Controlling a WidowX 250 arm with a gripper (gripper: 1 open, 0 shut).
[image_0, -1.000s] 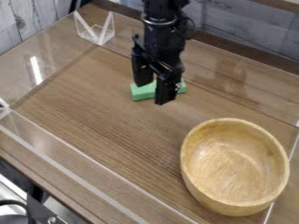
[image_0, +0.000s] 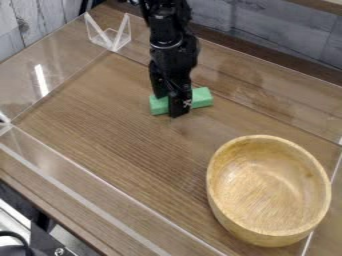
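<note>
My black gripper (image_0: 175, 92) is over a green block (image_0: 199, 98) near the middle of the table, its fingers down around or against the block's left part. The arm hides some of the block, and whether the fingers touch it is unclear.
A large yellow bowl (image_0: 267, 190) fills the lower right of the wooden table. The left and front middle of the table are clear. White clear plastic pieces show at the upper left and the left edge.
The gripper has moved away from the camera and slightly left, down onto the green block, which looks little moved.
</note>
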